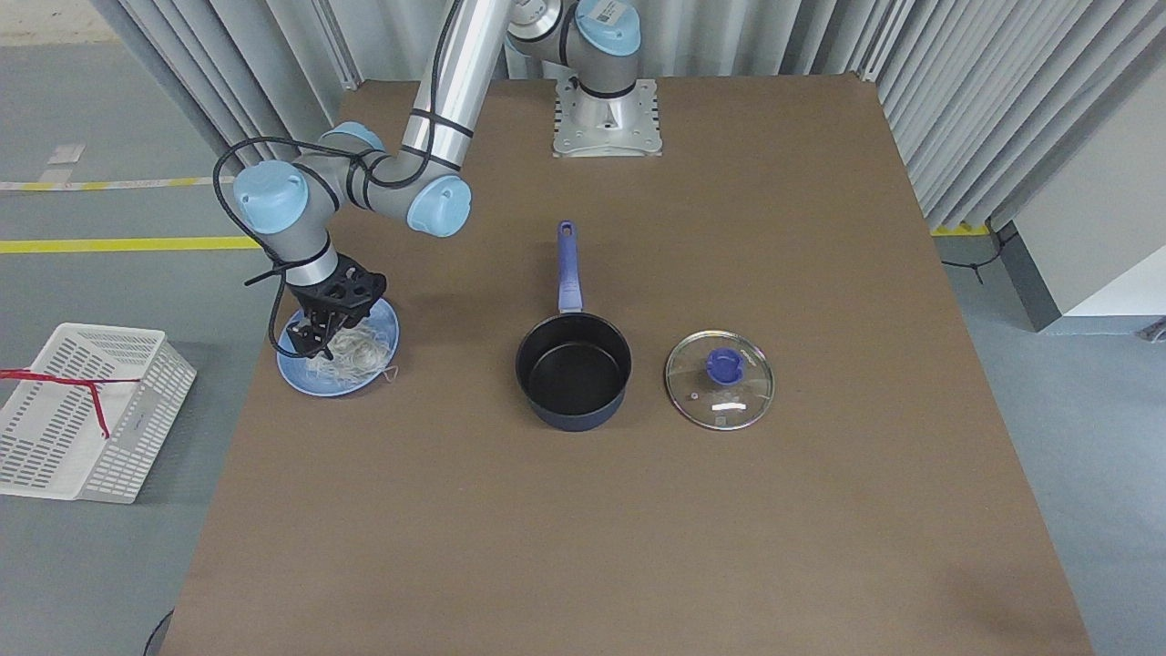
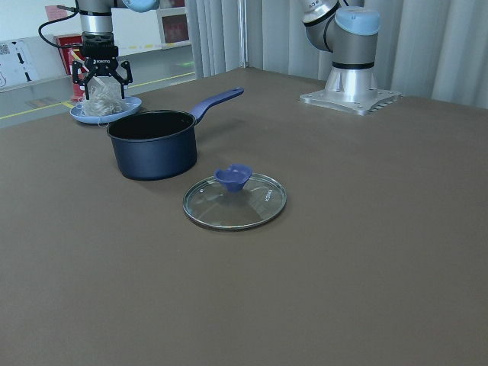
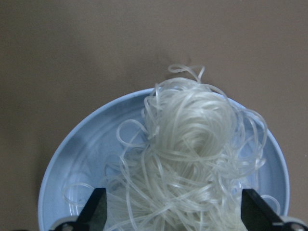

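Observation:
A pile of translucent white noodles [image 3: 187,139] rests on a light blue plate [image 3: 67,163] at the left of the table. My gripper [image 2: 103,82] is over the plate, its two fingers apart with the noodles below and between them; in the wrist view both fingertips show at the bottom, wide apart. The front view hides the fingers behind the black gripper body. A dark blue saucepan [image 1: 571,377] with an empty interior stands right of the plate, handle pointing back. A glass lid [image 1: 721,399] with a blue knob lies right of the pan.
The brown table [image 1: 656,525] is clear in front, behind the pan and to the right of the lid. My arm's base plate [image 1: 608,140] sits at the back edge. A white basket [image 1: 153,437] with red straps is off the table at the left.

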